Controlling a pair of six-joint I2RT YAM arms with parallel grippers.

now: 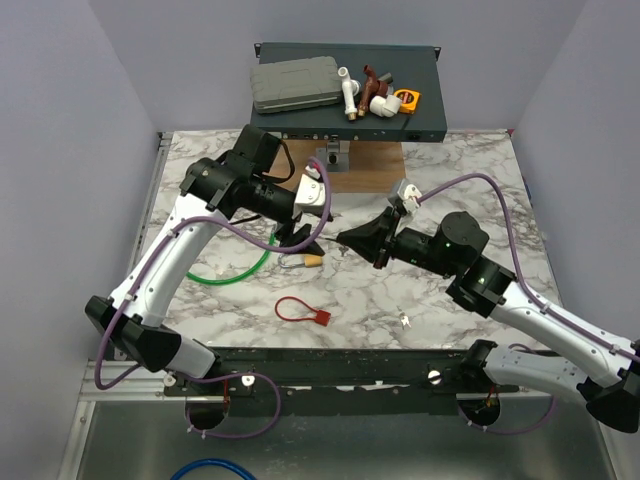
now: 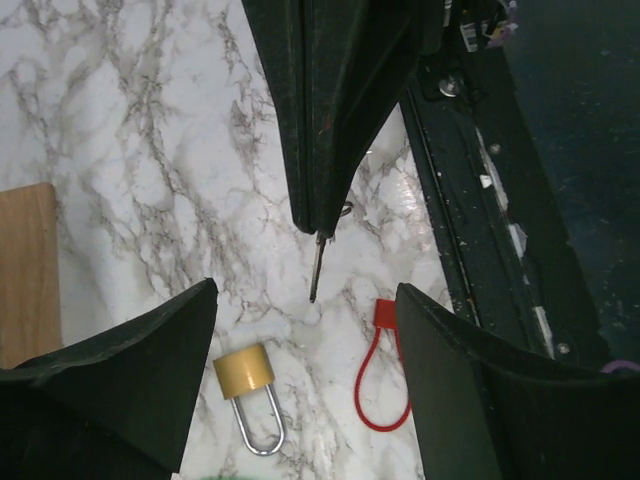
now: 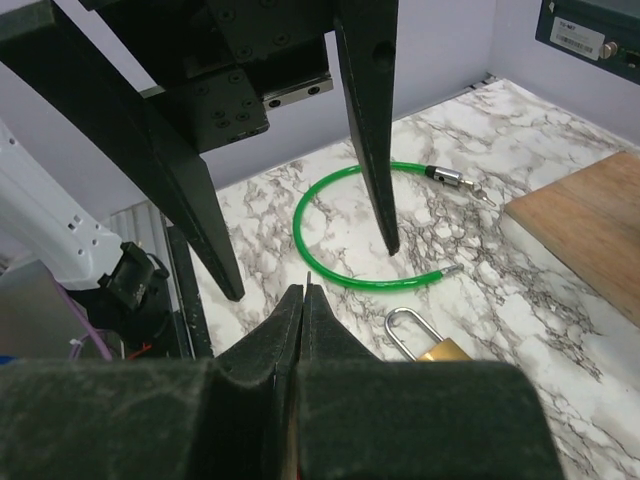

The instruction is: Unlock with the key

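My right gripper (image 1: 352, 240) is shut on a thin metal key (image 2: 318, 268), which sticks out from its tips toward my left gripper. My left gripper stands open around the key's tip, with its two dark fingers apart on either side, as the right wrist view shows. A brass padlock (image 2: 244, 373) with a steel shackle lies on the marble below the grippers; in the top view it is partly behind my left gripper.
A green cable lock (image 3: 380, 283) lies at the left, a red looped seal (image 1: 322, 317) toward the front. A wooden board (image 1: 375, 170) lies at the back under a dark shelf of tools (image 1: 430, 100). The front right marble is mostly clear.
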